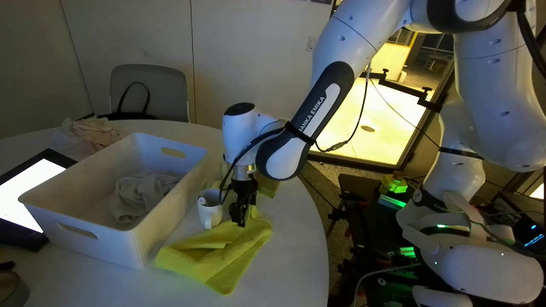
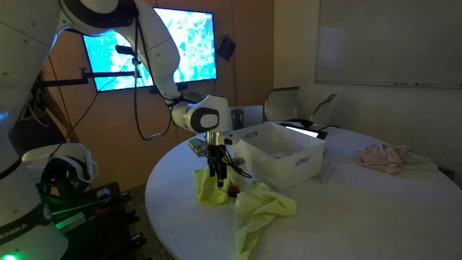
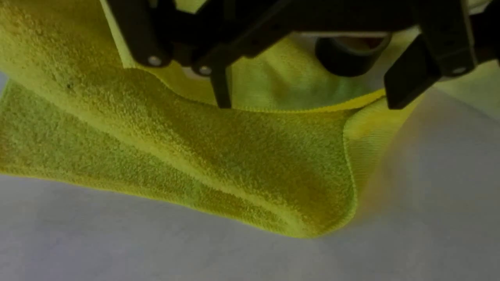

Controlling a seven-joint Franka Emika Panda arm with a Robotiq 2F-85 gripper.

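Observation:
A yellow cloth lies crumpled on the table in front of a white mug. Above its back edge hangs my gripper, its fingers open. In the wrist view the fingers of the gripper stand wide apart over the cloth, with nothing gripped. A small dark cup shows beyond them, partly covered by the gripper; in exterior view 2 this cup stands right beside the fingertips. A second yellow-green cloth spreads over the table on that side.
A white basket beside the mug has a grey cloth inside. Pink and pale cloths lie farther off. A lit screen stands behind the basket. Bare table is free on the right in exterior view 2.

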